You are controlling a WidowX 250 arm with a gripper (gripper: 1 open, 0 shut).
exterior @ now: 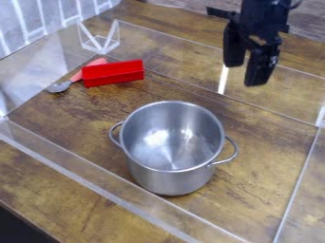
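Observation:
My black gripper (252, 62) hangs over the back right of the wooden table, open, with its dark fingers pointing down and no object visible between them. A large steel pot (172, 150) with two side handles stands upright at the front centre, below and left of the gripper. A red rectangular object (113, 74) lies at the back left. Beside it are a pale red object and a small metal piece (60, 86), too small to identify clearly.
Clear plastic edges run along the left and front of the wooden surface (260, 166). A white rack or basket sits at the top left. The right side of the table is bare.

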